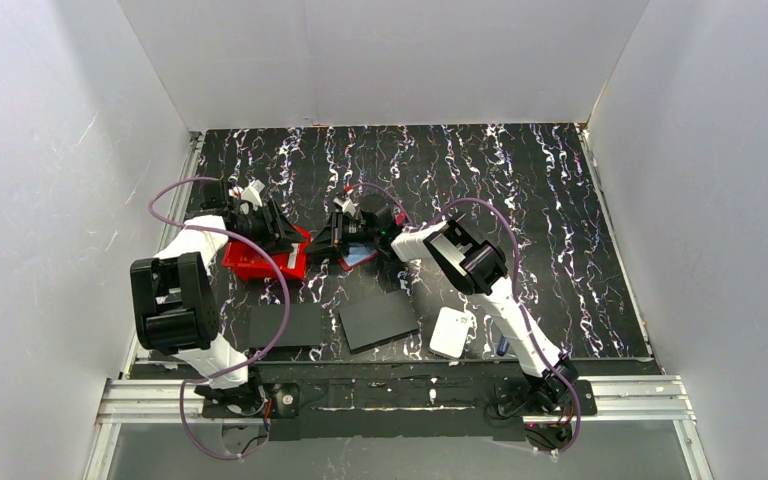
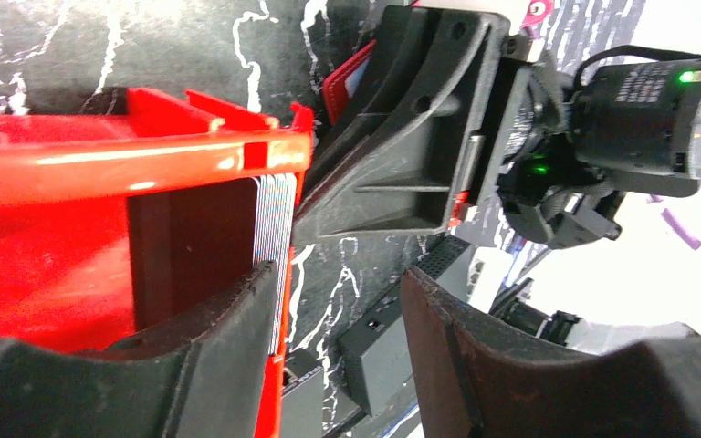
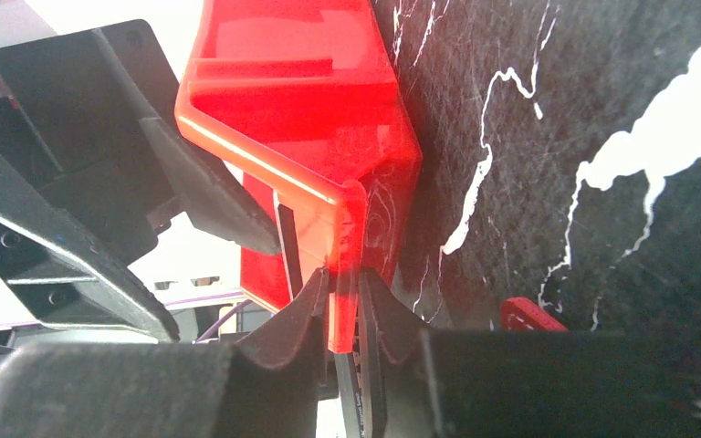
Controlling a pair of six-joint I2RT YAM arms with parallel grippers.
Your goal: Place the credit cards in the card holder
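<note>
A red tray (image 1: 250, 262) lies on the left of the table, with a stack of cards (image 2: 274, 228) standing against its end wall in the left wrist view. My left gripper is over the tray, open, one finger at the card stack and the other beyond the wall. My right gripper is shut on the tray's red end wall (image 3: 347, 228). A red card holder (image 1: 358, 258) with a blue inside lies under and beside the right gripper, mostly hidden by it.
Two dark slabs (image 1: 285, 325) lie at the front, with a white square object (image 1: 450, 332) to their right. The back and right of the table are clear.
</note>
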